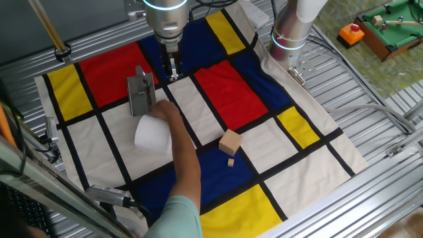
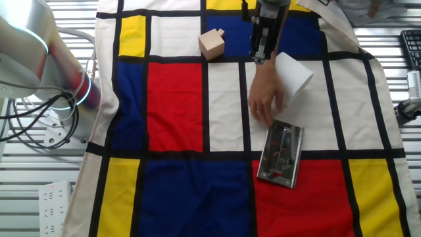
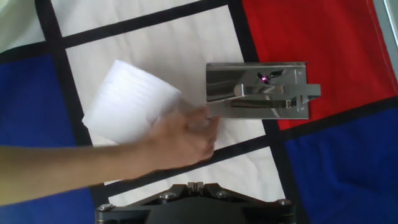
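A white paper roll [image 3: 132, 102] lies on its side on a white square of the patterned cloth. Beside it is a shiny metal holder [image 3: 224, 74] with a bar across its plate, partly on the white and partly on the red patch. A person's hand [image 3: 183, 140] reaches past the roll and touches the holder's near end. My gripper hangs above the cloth, apart from roll and holder, its fingertips together with nothing showing between them. The hand hides part of the roll in exterior view 2.
A wooden block [image 1: 230, 141] and a small wooden cube [image 1: 230, 162] sit on the cloth. The person's forearm [image 1: 186, 162] crosses the work area. The metal column of my own arm [image 1: 291, 39] stands at the back right. The cloth's right side is largely clear.
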